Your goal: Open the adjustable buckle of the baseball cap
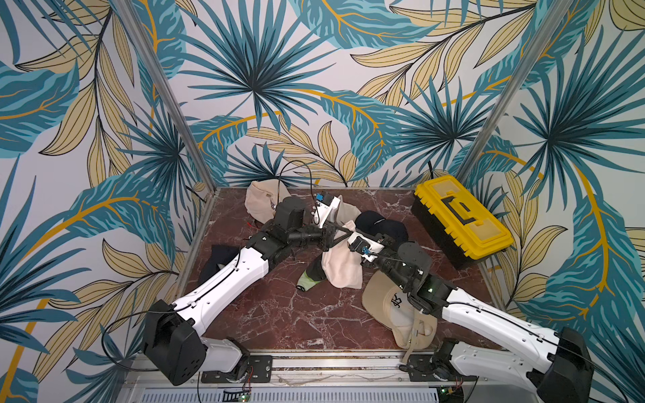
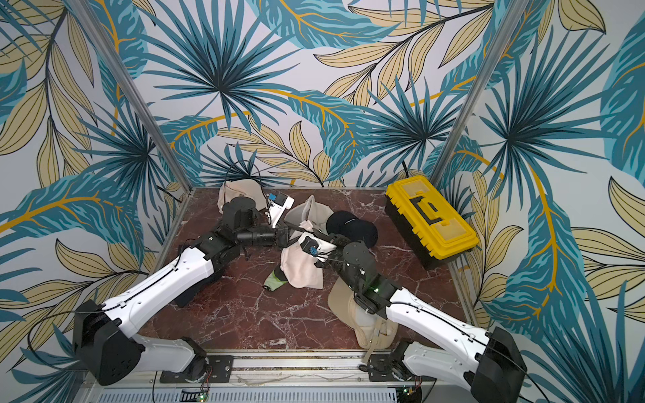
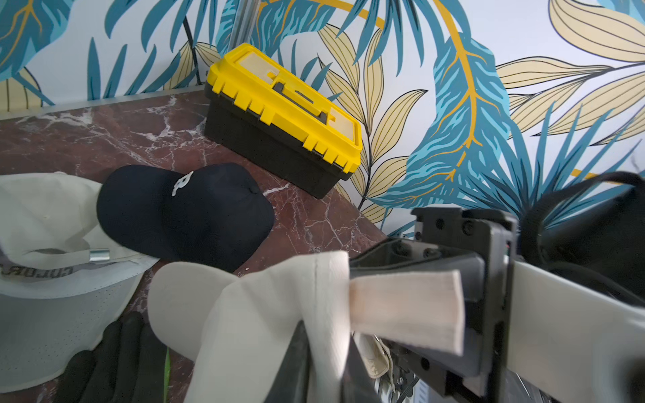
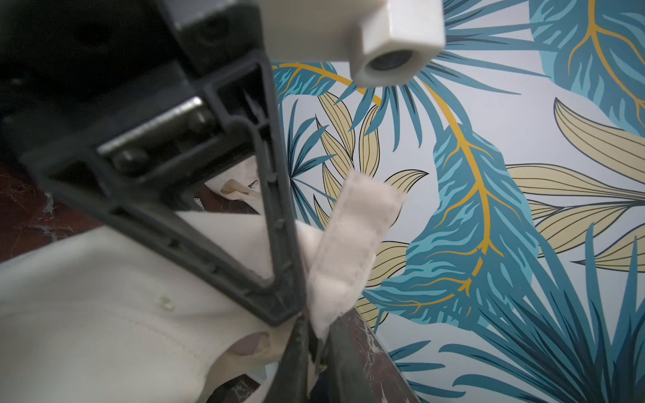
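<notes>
The pale cream cap [image 1: 343, 265] hangs between my two grippers over the middle of the table. In the left wrist view, cloth at the cap's edge [image 3: 325, 302] runs down between the fingers of my left gripper, which is part open around it. A short strap end [image 4: 350, 245] sticks up beside the cap in the right wrist view. Its lower end passes between the tips of my right gripper, closed to a narrow gap around it. The buckle's fastening itself is hidden behind fingers and cloth.
A navy cap [image 3: 201, 211] and a pale cap [image 3: 47, 235] lie just behind. Dark green-edged gloves [image 3: 117, 359] lie below. A tan cap [image 1: 389, 305] rests at front right, a yellow toolbox [image 1: 463, 218] at back right. The front middle is clear.
</notes>
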